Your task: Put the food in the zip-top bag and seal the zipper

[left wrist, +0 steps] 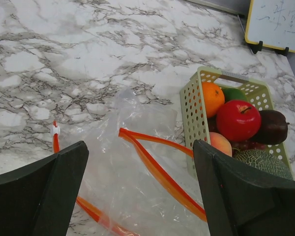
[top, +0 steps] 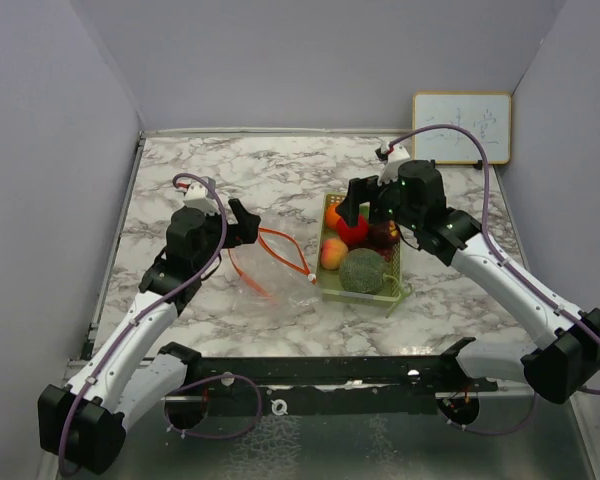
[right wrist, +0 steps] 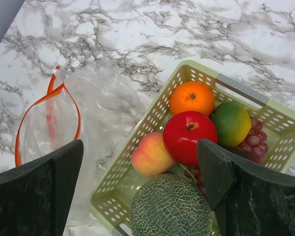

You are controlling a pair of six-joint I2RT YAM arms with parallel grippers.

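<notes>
A clear zip top bag [top: 275,265] with orange zipper strips lies flat, left of a green basket [left wrist: 191,113]. The basket holds an orange [right wrist: 191,97], red apple [right wrist: 189,140], peach [right wrist: 150,155], mango [right wrist: 231,123], grapes [right wrist: 255,140], a dark fruit [left wrist: 270,128] and a melon [right wrist: 169,209]. My left gripper [top: 244,224] is open above the bag's left part, nothing between its fingers. My right gripper [top: 355,200] is open above the basket, also empty.
A small whiteboard [top: 462,120] on black stands is at the back right. The marble table [top: 220,165] is otherwise clear at the back and far left. Grey walls surround it.
</notes>
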